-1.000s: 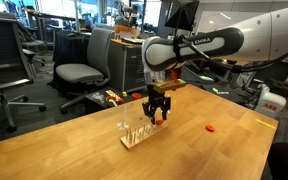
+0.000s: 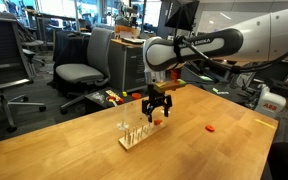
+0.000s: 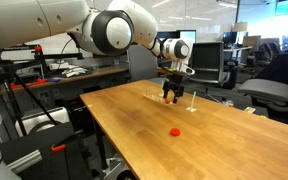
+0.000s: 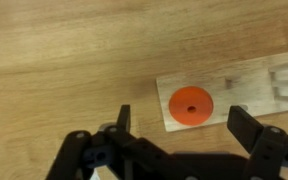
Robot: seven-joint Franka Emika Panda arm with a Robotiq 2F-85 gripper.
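A light wooden peg board (image 2: 136, 137) lies on the table, with several pegs standing along it. At one end of the board, a round red piece with a small dark centre (image 4: 191, 106) sits roughly between my fingertips in the wrist view. My gripper hangs above that end, open, its fingers apart on either side of the red piece. Whether the fingertips reach down beside the piece is hard to tell. A second red piece (image 3: 175, 132) lies alone on the bare table, away from the board.
Thin upright objects (image 3: 192, 102) stand on the table near the board. Broad stretches of the wooden table (image 2: 59, 150) are clear. Office chairs (image 2: 82, 65) stand beyond its edge.
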